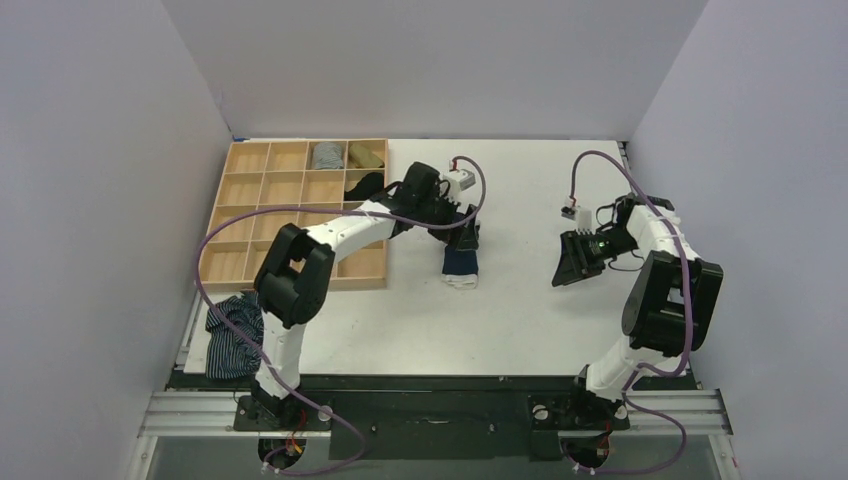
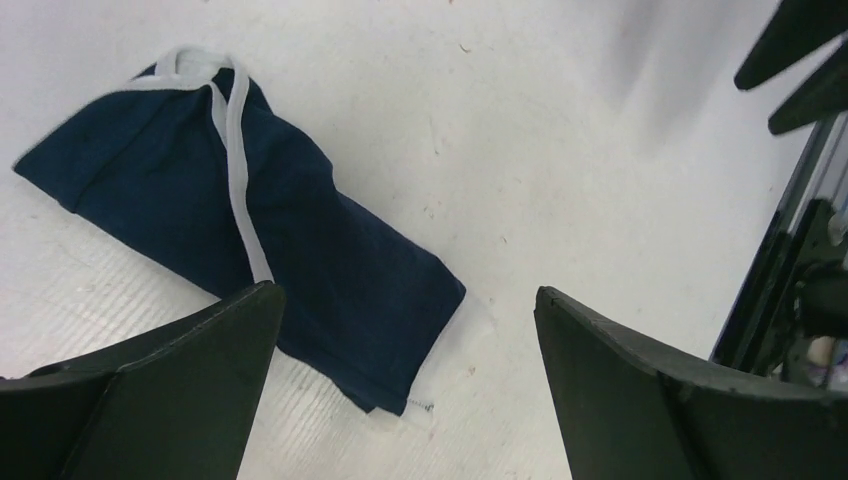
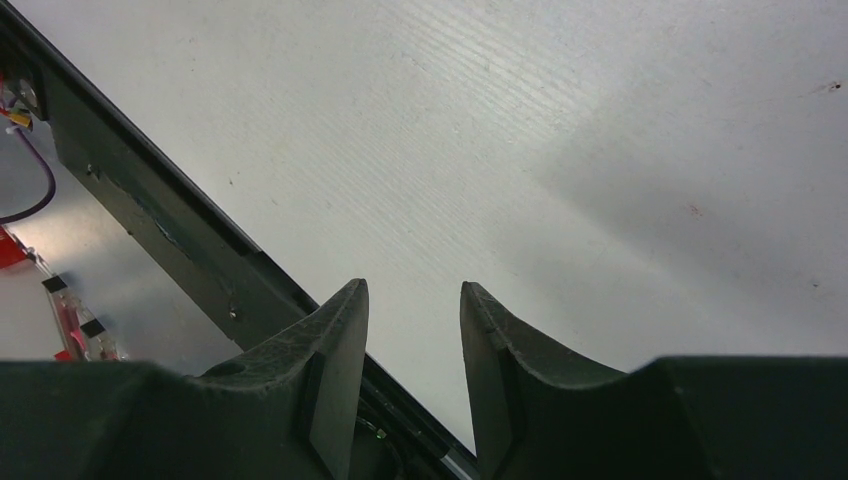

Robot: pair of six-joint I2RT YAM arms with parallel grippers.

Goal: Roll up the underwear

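The navy underwear [image 1: 461, 262] lies folded into a long strip on the white table, its white end toward the front. In the left wrist view the underwear [image 2: 350, 270] runs slantwise, with a white band crossing it. Above its far part is my left gripper [image 1: 466, 240], its fingers [image 2: 190, 375] spread wide. From the wrist, the cloth passes behind the left finger and nothing is clamped. Off to the right, over bare table, my right gripper [image 1: 565, 278] has a gap between its fingers and holds nothing.
A wooden compartment box [image 1: 237, 190] stands at the left, with several folded garments at its back right. A striped dark cloth [image 1: 232, 340] lies at the front left. Bare table surrounds the underwear in front and to the right.
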